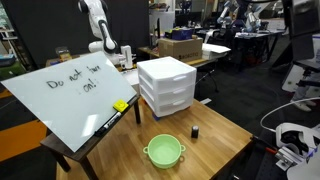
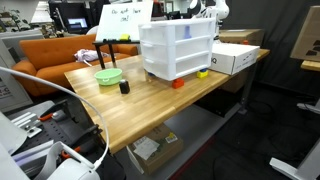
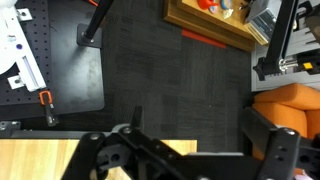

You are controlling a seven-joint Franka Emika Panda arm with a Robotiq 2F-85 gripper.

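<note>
In the wrist view my gripper stands open, its dark fingers wide apart at the lower edge with nothing between them. It hangs over dark floor, with a strip of wooden table [image 3: 60,160] along the bottom. A green bowl [image 1: 165,151] with small handles sits on the table, empty as far as shows. To its right stands a small black object [image 1: 195,131]. Behind them is a white drawer unit [image 1: 168,86]. A tilted whiteboard [image 1: 72,98] with handwriting stands at the left, a yellow object [image 1: 120,105] on its right edge.
Bare table surrounds the green bowl [image 2: 108,76] and the black object [image 2: 124,87]. A white box [image 2: 230,57], a red item [image 2: 178,83] and a yellow item [image 2: 203,73] lie beside the drawers. A cardboard box [image 2: 155,149] is below the table.
</note>
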